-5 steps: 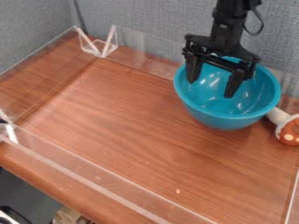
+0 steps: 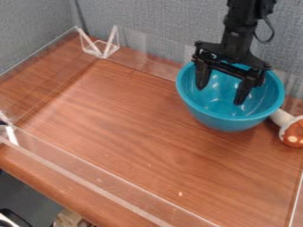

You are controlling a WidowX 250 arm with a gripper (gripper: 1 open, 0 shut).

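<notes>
A large turquoise bowl (image 2: 229,113) sits toward the back right of the wooden table. My black gripper (image 2: 222,82) hangs over it, open, with its fingers reaching down inside the bowl's rim. I see nothing held between them, though the bowl's floor is partly hidden by the gripper. A white toy with an orange, spotted end (image 2: 290,132) lies at the right edge, beside the bowl.
A clear plastic bracket (image 2: 98,48) stands at the back left against the grey wall. The left and front of the table (image 2: 119,151) are bare, bordered by clear edging.
My gripper has shifted slightly to the right over the bowl. The bowl and the other things look unmoved.
</notes>
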